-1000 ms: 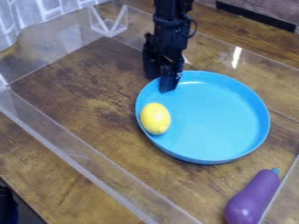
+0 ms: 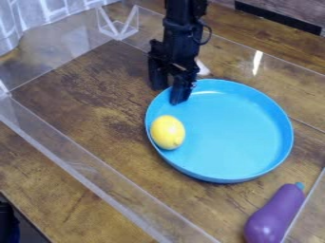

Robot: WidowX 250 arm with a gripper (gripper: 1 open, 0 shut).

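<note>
My black gripper (image 2: 170, 76) hangs from the top centre of the camera view, its fingers open and low over the back left rim of a blue plate (image 2: 235, 128). Whether they touch the plate, or have anything between them, is hard to make out. A yellow lemon-like object (image 2: 168, 132) rests on the plate's left front part. A purple eggplant (image 2: 275, 214) lies on the wooden table at the bottom right, apart from the plate. A small pale item behind the gripper is mostly hidden.
Clear plastic walls or strips run along the left side. The wooden table (image 2: 76, 90) is bare to the left of the plate, and also behind it at the right.
The gripper has shifted very slightly over the back left of the plate. The plate and yellow object have shifted slightly towards the front left; the eggplant looks unmoved.
</note>
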